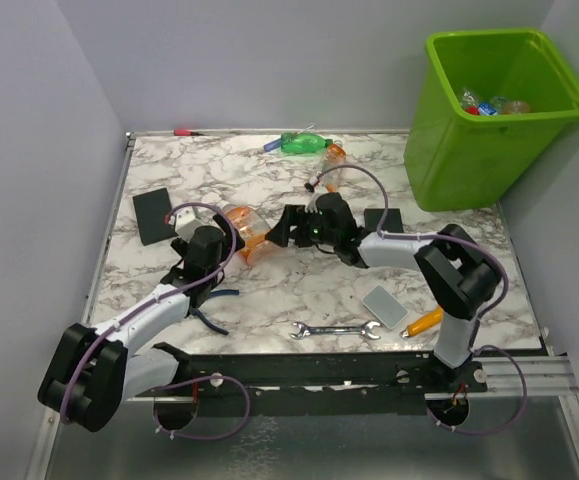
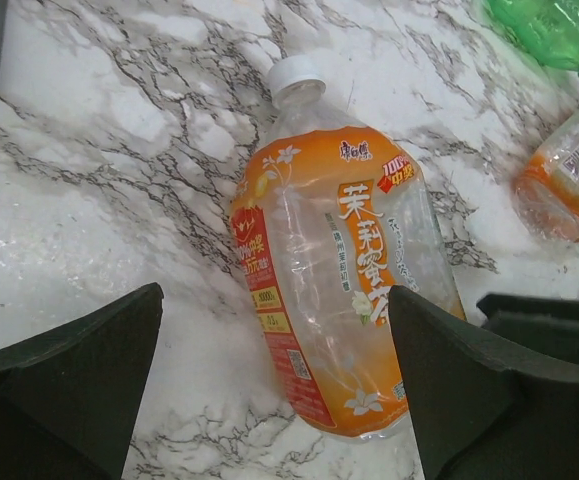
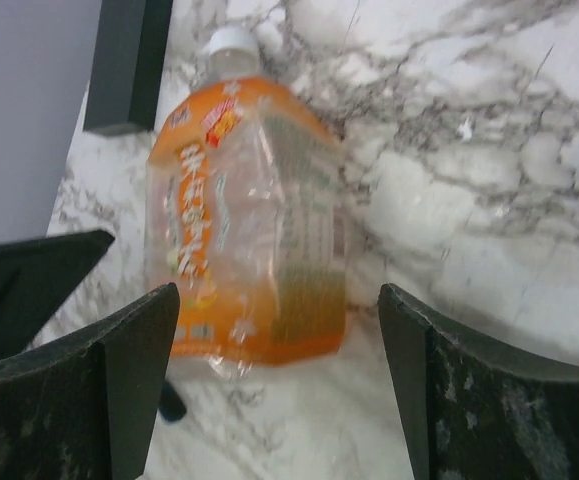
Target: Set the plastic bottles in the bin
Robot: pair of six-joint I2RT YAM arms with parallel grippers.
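Observation:
A large orange-labelled plastic bottle [image 1: 251, 228] lies between my two grippers, filling the middle of the left wrist view [image 2: 339, 260] and blurred in the right wrist view [image 3: 239, 220]. My left gripper is open over its near end, fingers either side of it. My right gripper is open at the bottle's right end. A green bottle [image 1: 304, 144] and a smaller orange-labelled bottle [image 1: 331, 157] lie at the back. The green bin [image 1: 449, 150] at back right holds several bottles.
A wrench [image 1: 334, 330], a yellow-handled tool [image 1: 424, 320] and a grey plate [image 1: 385, 305] lie at the front right. Dark pads sit at left [image 1: 153, 215] and right. Pliers [image 1: 209, 320] lie near my left arm. Free marble shows at the back left.

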